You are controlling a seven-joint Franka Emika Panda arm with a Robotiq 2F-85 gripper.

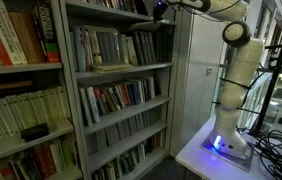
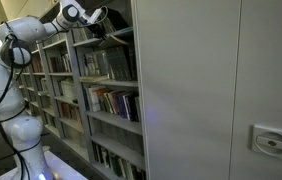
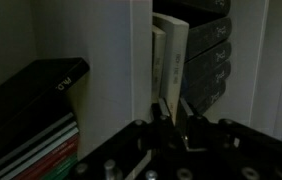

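Observation:
In the wrist view, a book with a white spine (image 3: 173, 62) stands upright on a shelf, just right of a pale upright divider (image 3: 131, 60). My gripper reaches in from the bottom edge, its dark fingertips at the lower part of that spine. The fingers look shut on the white book, though the dim light hides most of the contact. A thinner pale book (image 3: 157, 58) stands between it and the divider. In exterior view 1 the gripper (image 1: 159, 11) is at the upper shelves, small and dark against the books.
Several thick black books (image 3: 209, 65) fill the shelf right of the white one. Left of the divider, a black book (image 3: 41, 92) leans over several thin coloured ones. A white table (image 1: 203, 158) carries the arm's base. A tall pale panel (image 2: 196, 90) stands beside the bookcase.

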